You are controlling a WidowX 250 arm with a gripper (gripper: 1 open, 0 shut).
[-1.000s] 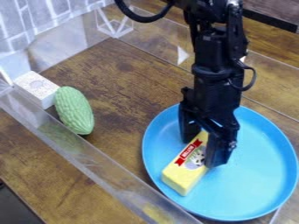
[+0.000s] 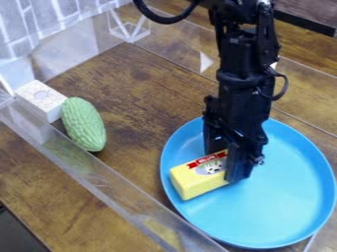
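My black gripper (image 2: 227,156) reaches down over a blue plate (image 2: 277,212) and is shut on a yellow block with a red label (image 2: 198,179), which lies on the plate's left part. The fingers partly hide the block's right end.
A green corn-like vegetable (image 2: 82,123) and a white block (image 2: 41,102) lie on the wooden table to the left. The table's upper middle (image 2: 132,89) is clear. Transparent walls run along the edges.
Since a second ago the yellow block has turned to lie flatter and moved slightly up and left, with the gripper over it.
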